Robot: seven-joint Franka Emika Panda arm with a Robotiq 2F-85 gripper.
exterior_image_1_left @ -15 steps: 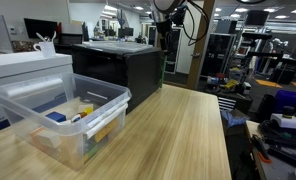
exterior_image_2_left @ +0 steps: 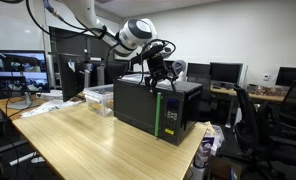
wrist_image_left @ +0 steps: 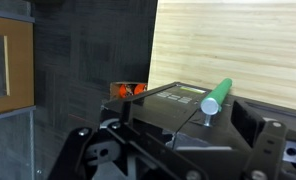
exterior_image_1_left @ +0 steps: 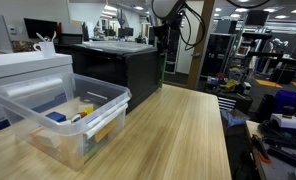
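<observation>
A black microwave (exterior_image_2_left: 133,104) stands on the wooden table, with a green vertical handle (exterior_image_2_left: 158,112) on its front. My gripper (exterior_image_2_left: 160,78) hangs above the microwave's top front edge, near the handle's upper end. From the wrist, the green handle (wrist_image_left: 220,93) shows end-on between the two dark fingers, nearer the right one. My gripper is open, its fingers standing wide apart. In exterior view 1 the microwave (exterior_image_1_left: 143,72) is seen from its side, and the arm hides much of the gripper there.
A clear plastic bin (exterior_image_1_left: 68,135) with several small objects stands on the table. The wooden tabletop (exterior_image_1_left: 178,130) in front of the microwave is clear. An office chair (exterior_image_2_left: 250,120) stands beyond the table.
Over the last second the arm has come down a little towards the top of the microwave. Little differs from a second ago; the bin and microwave are where they were.
</observation>
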